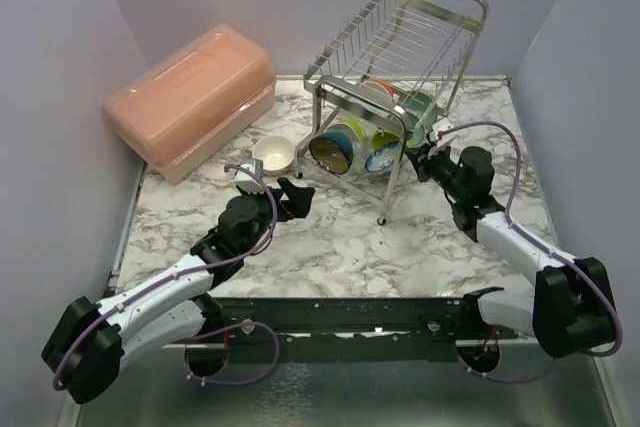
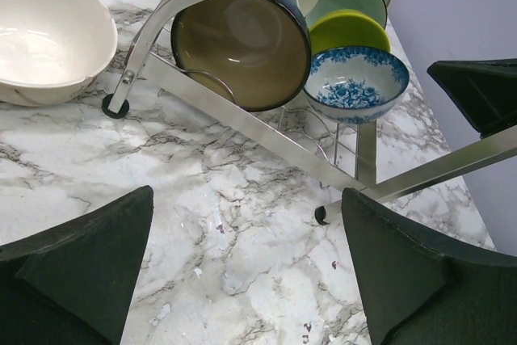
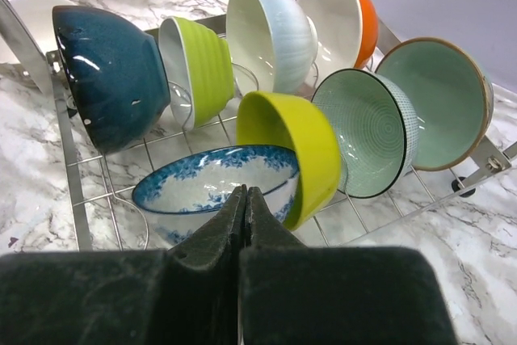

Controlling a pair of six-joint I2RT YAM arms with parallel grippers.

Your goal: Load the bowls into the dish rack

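Note:
The blue-and-white floral bowl [image 3: 194, 175] rests in the lower tier of the dish rack [image 1: 345, 97]. It sits against the yellow bowl [image 3: 303, 151], with its mouth up. Just to the right of it, my right gripper is shut, fingertips together and nothing between them. In the left wrist view the floral bowl [image 2: 355, 86] sits nearly level, clear of the black finger [image 2: 481, 94] at the right. A white bowl [image 2: 48, 34] stands on the table left of the rack. My left gripper is open and empty over bare marble.
The rack's lower tier also holds a dark blue bowl [image 3: 109, 78], a lime ribbed bowl [image 3: 206, 66], an orange bowl [image 3: 367, 22] and several others. Its front legs and rail stand between both grippers. A pink lidded box [image 1: 190, 92] occupies the back left. The front table is clear.

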